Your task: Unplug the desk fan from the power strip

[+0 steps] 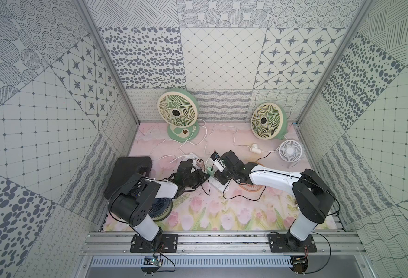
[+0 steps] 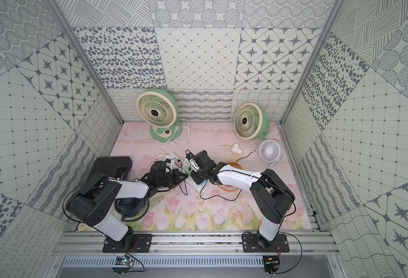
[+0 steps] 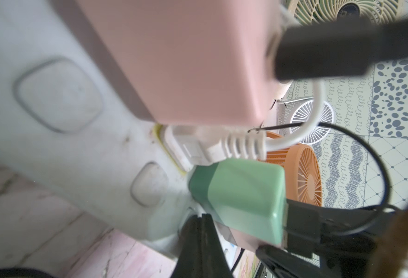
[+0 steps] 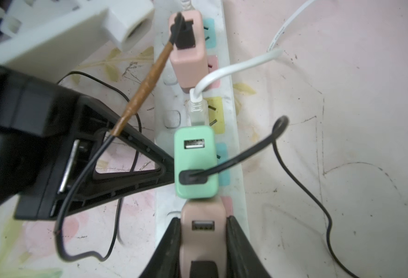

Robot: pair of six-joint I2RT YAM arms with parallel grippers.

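Note:
The white power strip (image 4: 166,203) carries a pink adapter (image 4: 190,64) at its far end, a white plug (image 4: 197,111), a green adapter (image 4: 196,159) with a black cable, and a second pink adapter (image 4: 203,215) nearest in the right wrist view. Fingers of my right gripper stand on both sides of that near pink adapter; whether they press on it is unclear. My left gripper is shut, nothing seen between its fingers, its tip against the strip beside the green adapter (image 3: 245,194).
Two green fans (image 1: 178,108) (image 1: 268,121) and a small white fan (image 1: 290,151) stand at the back. An orange fan (image 2: 231,185) lies under the right arm, a dark fan (image 1: 160,209) by the left arm. Cables loop around the strip. The front middle of the table is clear.

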